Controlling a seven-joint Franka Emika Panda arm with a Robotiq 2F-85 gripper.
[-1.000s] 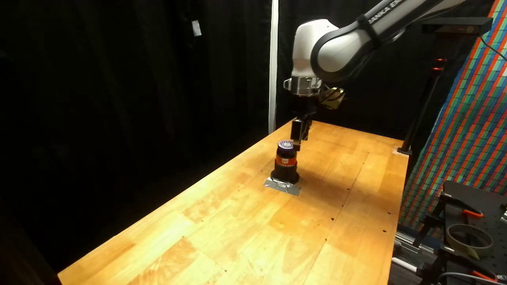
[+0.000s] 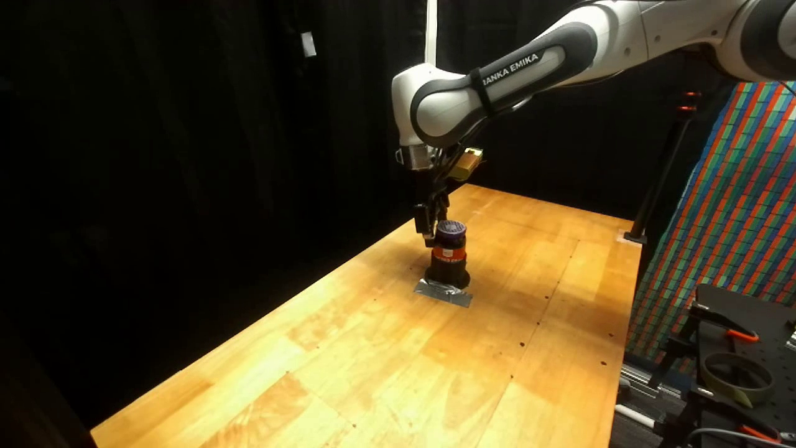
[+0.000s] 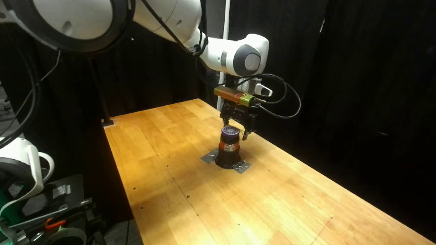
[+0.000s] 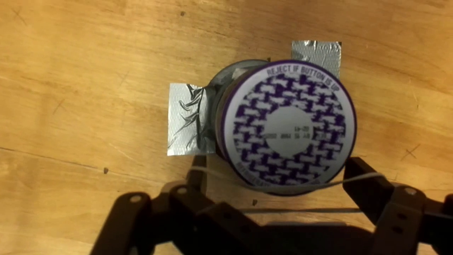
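Observation:
A jar with a purple-and-white patterned lid (image 4: 288, 127) stands upright on the table in a dark round base (image 2: 438, 277), which grey tape (image 4: 191, 121) joins to the wood. Its label (image 3: 229, 147) is orange. Just behind the lid, at about its height, my gripper (image 3: 235, 130) points down with its fingers wide apart. In the wrist view one finger (image 4: 197, 172) is left of the lid and the other lies by its lower right edge. A thin pale band (image 4: 225, 177) spans between them, crossing the lid's near edge. Whether anything touches the lid, I cannot tell.
The wooden table (image 2: 373, 351) is otherwise clear, with small holes in its surface. A black post (image 2: 657, 175) rises at a far corner. Beyond the table's edge, a dark side stand (image 2: 724, 306) holds a tape roll (image 2: 737, 377) and clamps.
In exterior view 1, the arm and gripper have moved left and slightly down, from the right of the lid to behind it at its left. The wrist has turned. The jar stays in place.

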